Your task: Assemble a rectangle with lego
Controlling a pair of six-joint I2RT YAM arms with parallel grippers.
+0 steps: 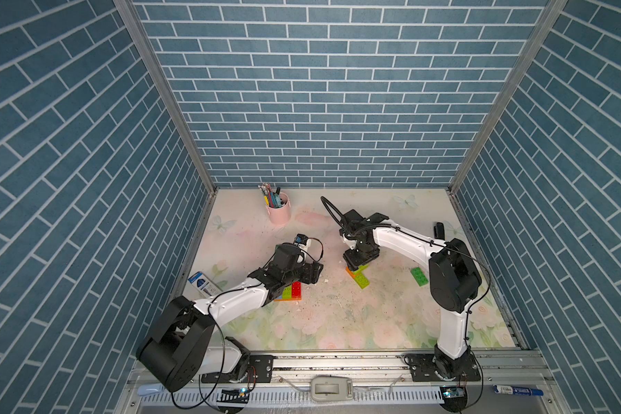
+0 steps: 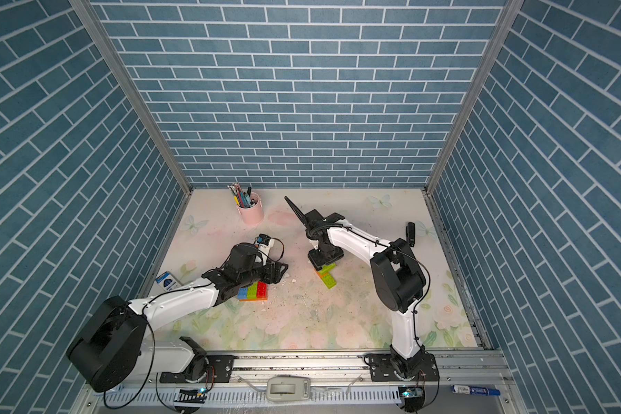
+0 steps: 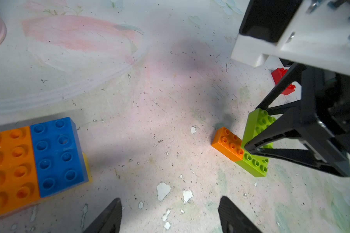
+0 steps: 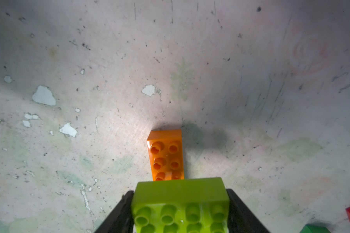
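Observation:
A lime green brick (image 4: 180, 191) is clamped in my right gripper, studs visible. Beneath it on the table, an orange brick (image 3: 227, 143) and a second lime brick (image 3: 254, 165) lie end to end; whether the held brick touches them I cannot tell. My left gripper stands open, its two fingers wide apart with only bare table between them. Left of it, an orange brick (image 3: 11, 167) and a blue brick (image 3: 56, 155) sit side by side in a built block. The top left view also shows red (image 1: 296, 289) in another block, nearer the front and partly under the left arm.
A green brick (image 1: 419, 276) lies by itself at the right, near the right arm. Behind the right gripper is a red brick (image 3: 282, 80). A pink pen cup (image 1: 278, 210) stands at the back left. Open table separates the two grippers.

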